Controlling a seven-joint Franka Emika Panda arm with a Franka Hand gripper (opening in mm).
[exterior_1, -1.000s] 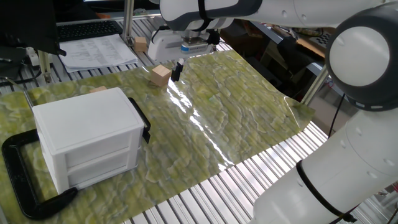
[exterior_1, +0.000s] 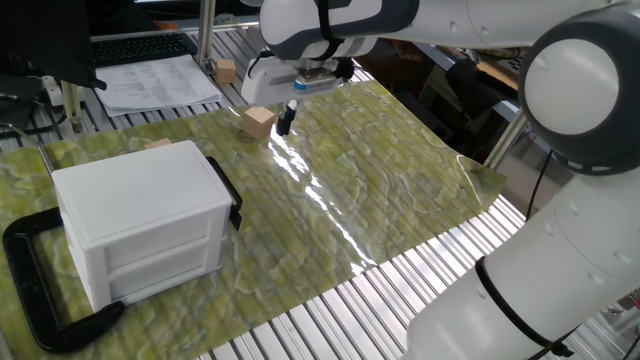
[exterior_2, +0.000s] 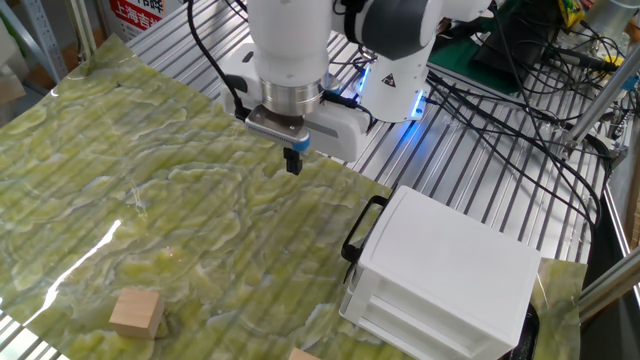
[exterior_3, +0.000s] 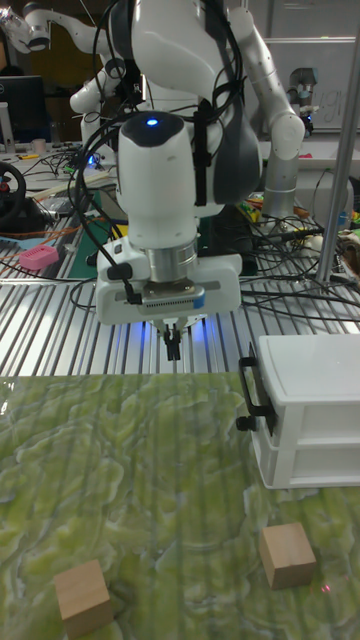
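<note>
My gripper (exterior_3: 174, 350) hangs pointing down above the table, its dark fingers close together and nothing visible between them. From the second exterior view, the gripper (exterior_2: 292, 162) is over the green mat, well away from the wooden blocks. One wooden block (exterior_2: 137, 312) lies on the mat; this same block (exterior_1: 259, 122) appears just left of the fingers in the first view. A second wooden block (exterior_3: 288, 555) sits in front of the white drawer unit (exterior_3: 309, 368); in the first view the unit mostly hides that block (exterior_1: 158, 144).
A black clamp (exterior_1: 40, 290) stands against the drawer unit, and a black handle (exterior_2: 362, 228) sticks out from its side. Another small block (exterior_1: 225, 71) rests off the mat near papers (exterior_1: 155, 85). Much of the green mat (exterior_1: 380, 170) is bare.
My hand has come slightly lower in the first exterior view, its fingers shifting only a little. The blocks and drawer unit have stayed put.
</note>
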